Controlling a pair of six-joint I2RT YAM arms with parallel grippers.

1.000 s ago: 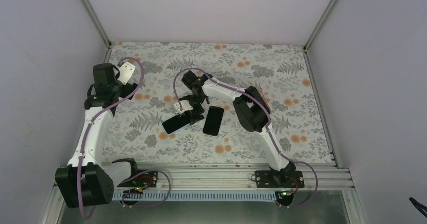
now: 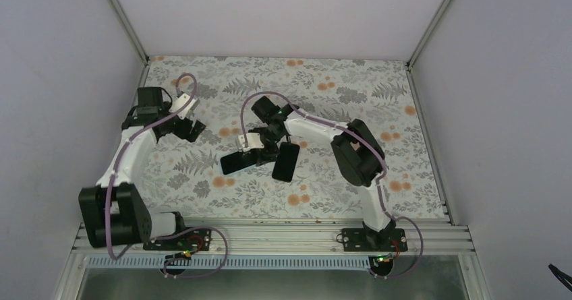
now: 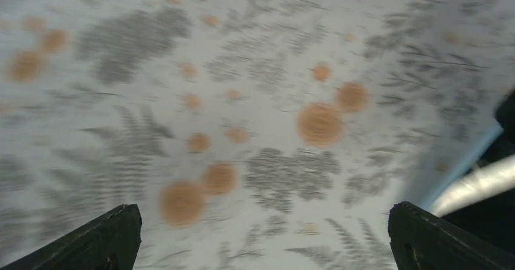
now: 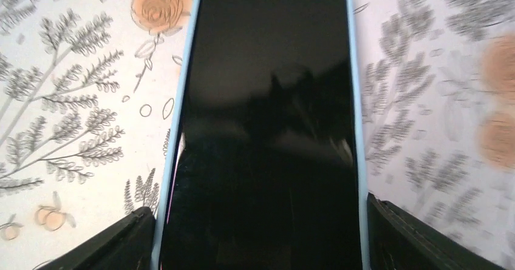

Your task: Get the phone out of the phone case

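Note:
A black-screened phone point(image 4: 270, 124) sits inside a light blue case point(image 4: 358, 100), its rim showing along both long sides in the right wrist view. My right gripper has one finger against each long side of the case, around its near end. From above, the far end of the cased phone point(image 2: 236, 162) sticks out to the left of that gripper point(image 2: 260, 156). My left gripper point(image 2: 196, 131) is open and apart from it, over the left part of the table. Nothing stands between its fingers; a blurred light blue edge and dark shapes show at the right of the left wrist view.
Close to the right of my right gripper, a second black, phone-shaped slab point(image 2: 286, 162) lies flat. The floral-patterned table point(image 2: 351, 185) is clear at the back, front and right.
My left arm has swung right, toward the cased phone. The right gripper has shifted slightly right, and the cased phone has moved with it. The black slab has stayed put.

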